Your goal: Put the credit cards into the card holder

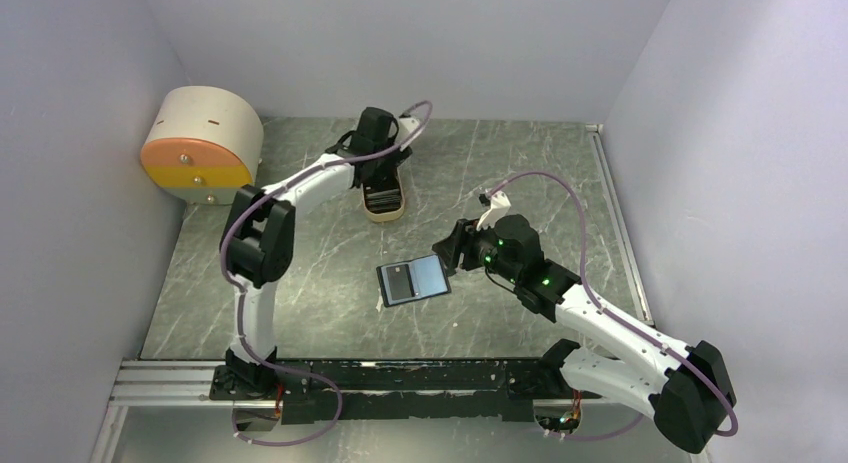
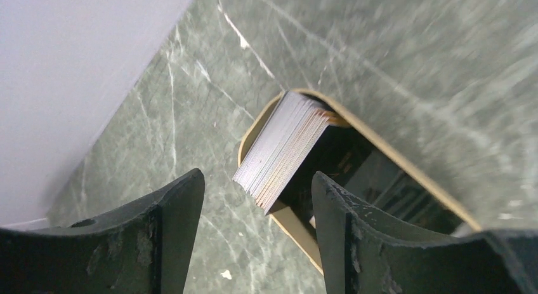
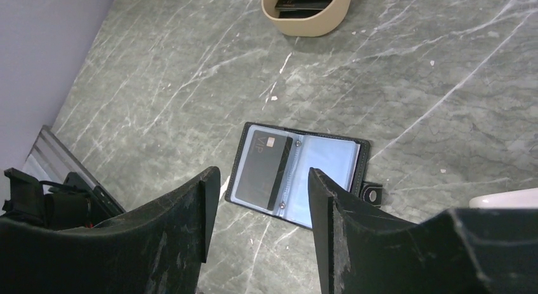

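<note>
A beige box [image 1: 383, 215] holds dark cards, with a pale stack of cards [image 2: 279, 145] at one end in the left wrist view. My left gripper hangs over it, open, nothing between its fingers. The open black card holder [image 3: 323, 173] lies on the table below the box in the top view, a dark card [image 3: 258, 170] marked VIP in its left side. My right gripper stands open above and beside the holder, nothing between its fingers.
A white rounded cabinet [image 1: 200, 113] with orange and yellow drawers stands at the back left. Walls border the grey marble table [image 1: 520, 153]; its middle left and back right are clear.
</note>
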